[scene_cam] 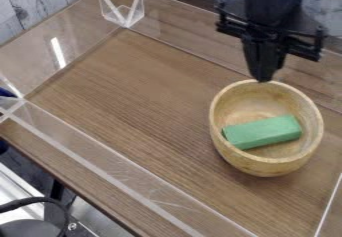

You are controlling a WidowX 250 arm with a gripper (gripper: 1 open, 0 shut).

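Observation:
A round wooden bowl [235,154] sits at the right of the table, holding a green block [263,131] that lies flat inside it. Above the bowl's back rim is my dark gripper [265,72], apart from the block, its tip narrow and shut, with nothing visible between the fingers.
The wooden table [120,81] is bare in the middle and left. Clear plastic pieces run along its left edge and stand at the back left. A black cable and grey device [30,229] are at the lower left.

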